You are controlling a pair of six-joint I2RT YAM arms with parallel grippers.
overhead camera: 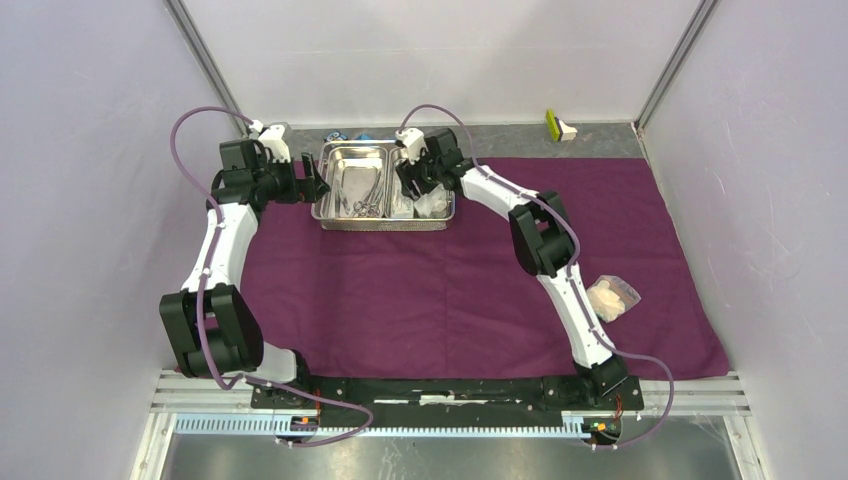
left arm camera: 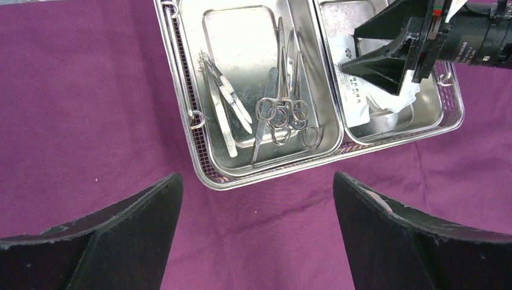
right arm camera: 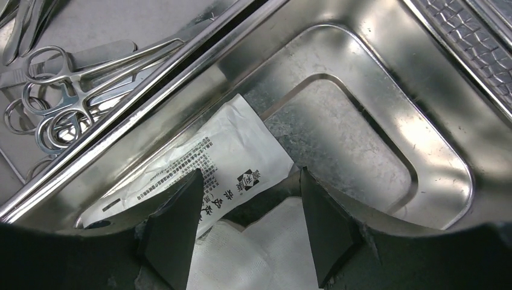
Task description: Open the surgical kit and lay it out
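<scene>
The surgical kit is a wire-rimmed steel basket (overhead camera: pixel 385 224) holding two trays. The left tray (left arm camera: pixel 235 18) has forceps (left arm camera: pixel 224 90), scissors and clamps (left arm camera: pixel 281 109). In the right tray (right arm camera: pixel 362 151) lie a printed white packet (right arm camera: pixel 235 157) and white gauze (right arm camera: pixel 229 260). My right gripper is open inside or just over the right tray, its fingers at the packet's edge and over the gauze. My left gripper is open, left of the basket and above the cloth, with nothing between its fingers.
A purple cloth (overhead camera: pixel 440 300) covers the table, clear in front of the basket. A bag with pale contents (overhead camera: pixel 612 298) lies at the right beside my right arm. A green-and-white object (overhead camera: pixel 560 128) sits on the back grey strip. Walls bound the sides and back.
</scene>
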